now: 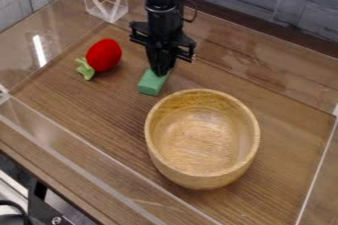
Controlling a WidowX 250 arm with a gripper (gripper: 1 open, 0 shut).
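My black gripper hangs over a small green block on the wooden table, just behind it. Its fingertips are near the block's back end; whether they touch it, and how far apart they stand, I cannot tell. A yellow oval bowl sits in front, to the right of the block.
A red tomato-like object with a green part lies left of the block. A clear container stands at the back left. The table's right side and front left are clear.
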